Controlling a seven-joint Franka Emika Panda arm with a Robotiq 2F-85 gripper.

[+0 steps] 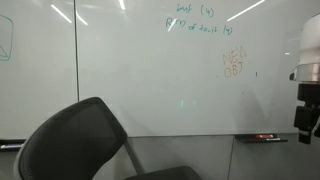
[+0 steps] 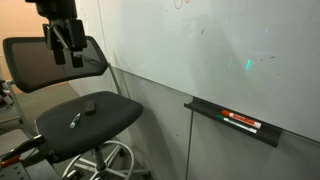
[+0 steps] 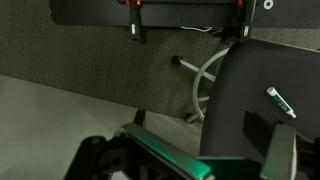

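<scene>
My gripper hangs open above the black office chair, its fingers apart with nothing between them. On the chair seat lies a white marker with a dark cap or band. A small dark block rests beside it on the seat. Seen from the wrist, the marker is at the right, on the dark seat, beyond the right finger; the dark block lies just below and to the left of it there. Exterior view 1 catches only part of the gripper at its right edge.
A whiteboard with handwriting stands behind the chair. Its dark ledge carries an orange-red marker and another marker. The chair's backrest rises near the arm. Bare floor shows left of the seat from the wrist.
</scene>
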